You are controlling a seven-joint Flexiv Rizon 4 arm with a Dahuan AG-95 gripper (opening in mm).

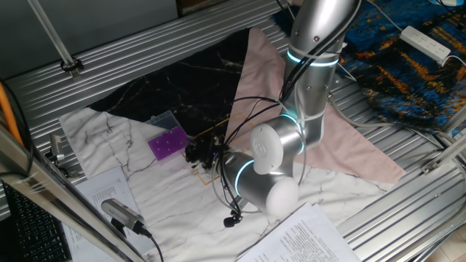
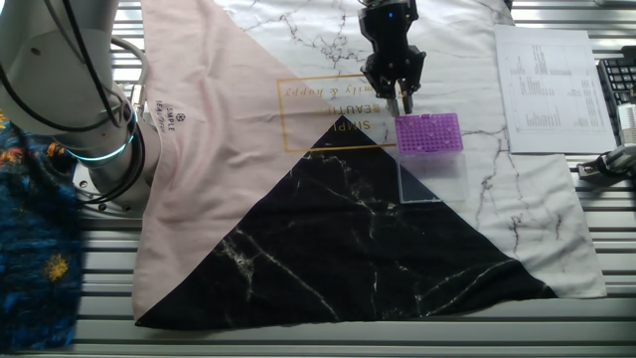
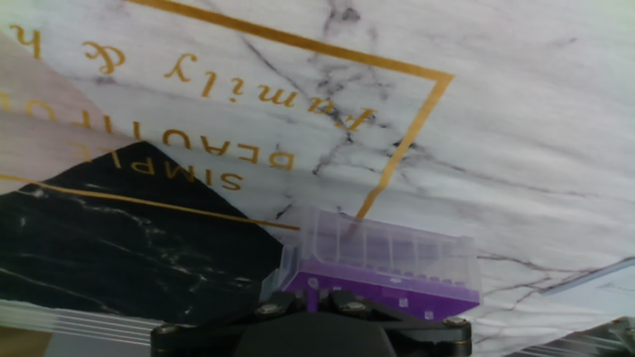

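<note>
A purple tube rack (image 2: pixel 430 132) with rows of small holes lies on the tablecloth, its clear lid (image 2: pixel 431 179) spread flat beside it over the black patch. My gripper (image 2: pixel 400 108) points down at the rack's far-left corner, its two fingertips a small gap apart. In the wrist view the rack (image 3: pixel 417 296) shows behind the black gripper, with a clear, ribbed wall standing above its purple part. A bit of purple appears between the fingers; whether they touch or pinch it is unclear. From the side, the arm partly hides the gripper (image 1: pixel 191 151) near the rack.
The marble-print cloth (image 2: pixel 358 268) has pink, black and white areas and is wrinkled in places. Printed sheets (image 2: pixel 553 89) lie to the right of the rack, with a keyboard (image 2: pixel 621 75) beyond. A small camera (image 1: pixel 124 215) stands near the left side. Much of the black patch is bare.
</note>
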